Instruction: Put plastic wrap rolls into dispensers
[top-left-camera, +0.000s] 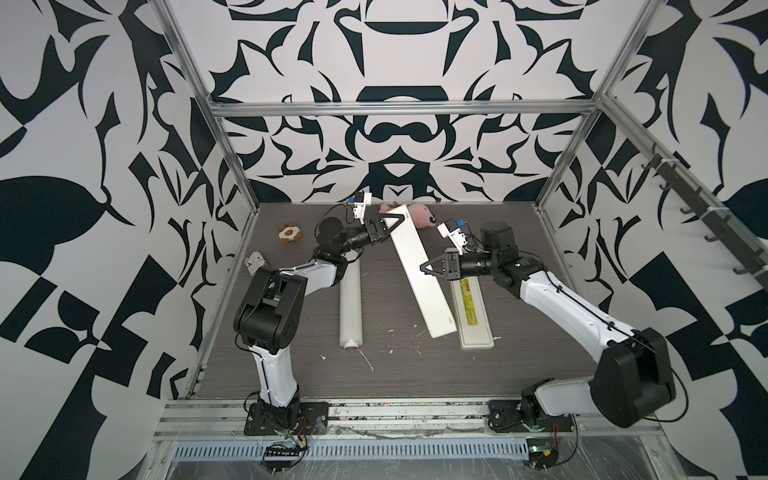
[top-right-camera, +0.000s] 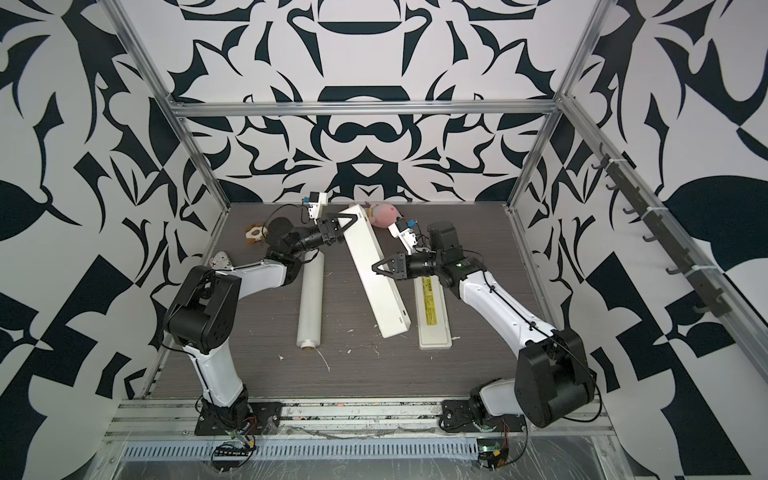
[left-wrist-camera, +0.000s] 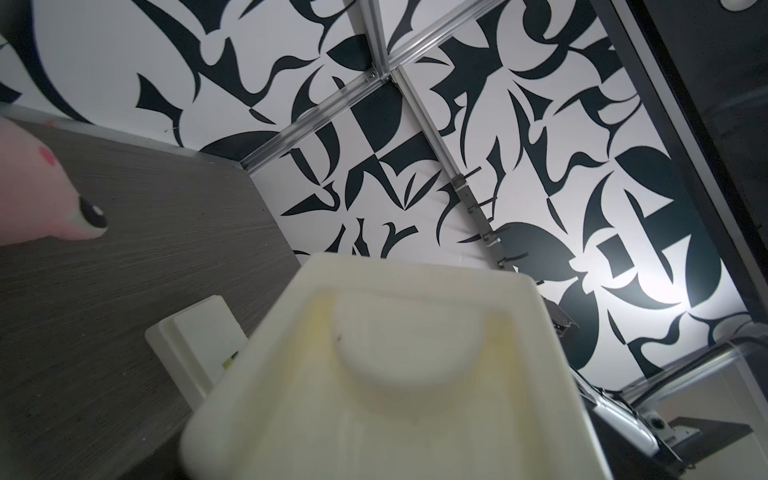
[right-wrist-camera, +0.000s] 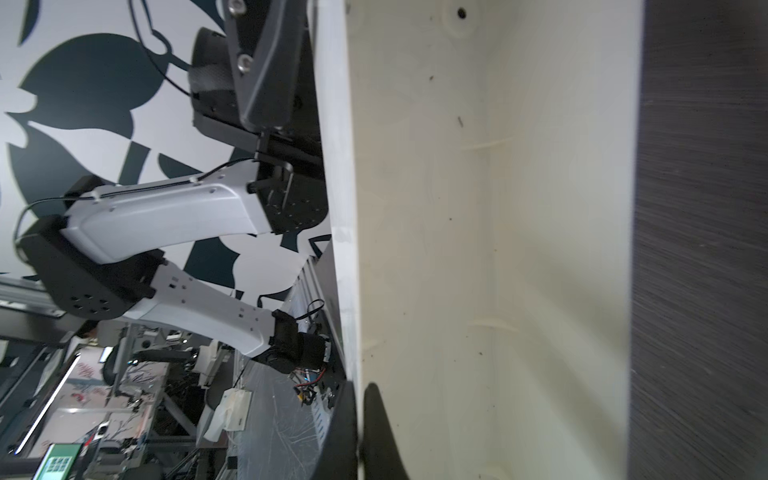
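Note:
A long white dispenser body (top-left-camera: 420, 288) is raised and tilted between both arms; its hollow inside fills much of the right wrist view (right-wrist-camera: 488, 224). My left gripper (top-left-camera: 392, 222) is open at its upper end, whose rim (left-wrist-camera: 400, 276) is close in the left wrist view. My right gripper (top-left-camera: 426, 267) is shut at the dispenser's side wall, its dark fingertips straddling that thin wall. The plastic wrap roll (top-left-camera: 350, 308) lies on the table to the left. A pale piece with a yellow strip (top-left-camera: 472, 316) lies right of it, partly under the right arm.
A pink plush toy (top-left-camera: 420, 214) sits at the back, with small toys (top-left-camera: 289, 233) at the left. The table (top-left-camera: 400, 368) is mostly clear along the front, with a few small scraps.

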